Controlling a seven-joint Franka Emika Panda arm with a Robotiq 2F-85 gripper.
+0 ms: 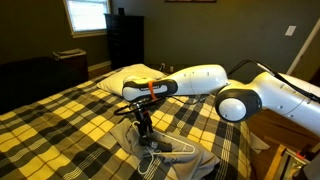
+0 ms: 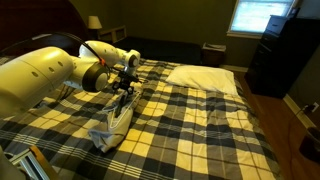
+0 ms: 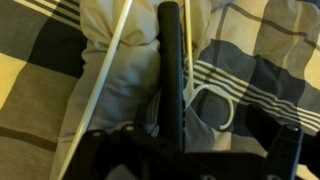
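A grey garment [image 1: 195,164] lies rumpled on the checked bed, with a white hanger [image 1: 182,154] on it. My gripper [image 1: 143,138] points down over the garment's far end, close to the hanger's hook. In the wrist view, the open gripper has its dark fingers [image 3: 272,128] spread wide at the lower edge. Between them run the hanger's curled hook [image 3: 229,103] and a long black strip [image 3: 172,75], whose nature I cannot tell. Grey cloth [image 3: 140,55] lies beneath. Whether the fingers touch anything is unclear.
A white pillow [image 2: 202,79] rests at the head of the bed. The checked blanket [image 2: 190,130] is bare over a broad area beside the garment. A dark dresser [image 1: 126,40] and a nightstand [image 1: 70,67] stand beyond the bed.
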